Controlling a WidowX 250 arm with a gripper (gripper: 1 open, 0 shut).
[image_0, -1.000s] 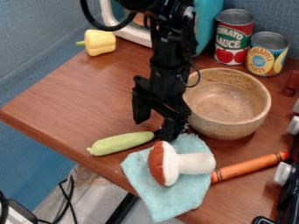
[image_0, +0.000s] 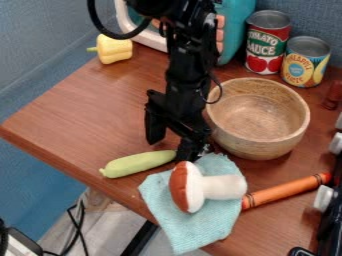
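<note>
My black gripper (image_0: 174, 136) hangs low over the wooden table, just left of the wooden bowl (image_0: 259, 119), its fingers near the green-handled utensil and the light blue cloth. Whether it is open or shut is unclear, as dark parts overlap. A red-and-white mushroom toy (image_0: 206, 187) lies on the cloth (image_0: 197, 225). An orange crayon (image_0: 286, 190) lies to the right of the cloth.
Tomato sauce (image_0: 267, 42) and a second can (image_0: 306, 62) stand at the back right. A yellow toy (image_0: 111, 48) sits at the back left. The table's left part (image_0: 80, 120) is clear. Dark objects line the right edge.
The arm and gripper have shifted slightly left. The objects on the table look unmoved.
</note>
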